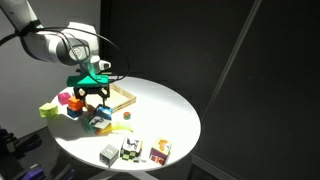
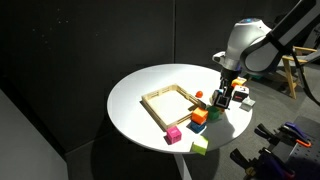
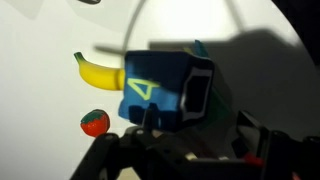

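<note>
A blue block with a yellow 4 (image 3: 150, 88) fills the middle of the wrist view, tilted and blurred. My gripper has its dark fingers spread apart at the lower edge, with the block just beyond them. Part of a green object (image 3: 215, 108) shows behind the block. From the first exterior side, a blue block (image 1: 104, 113) appears tilted below my gripper (image 1: 93, 100), over a green object. The second exterior view has the gripper (image 2: 222, 99) above a green block (image 2: 213, 114). Whether the block rests on the green object, I cannot tell.
A banana (image 3: 100, 75) and a strawberry (image 3: 95, 123) lie beside the block. Orange (image 2: 199, 116), pink (image 2: 173, 134) and light green (image 2: 199, 146) blocks stand near the table edge. An open wooden tray (image 2: 170, 104) is close by. Much of the far tabletop (image 1: 165, 105) is clear.
</note>
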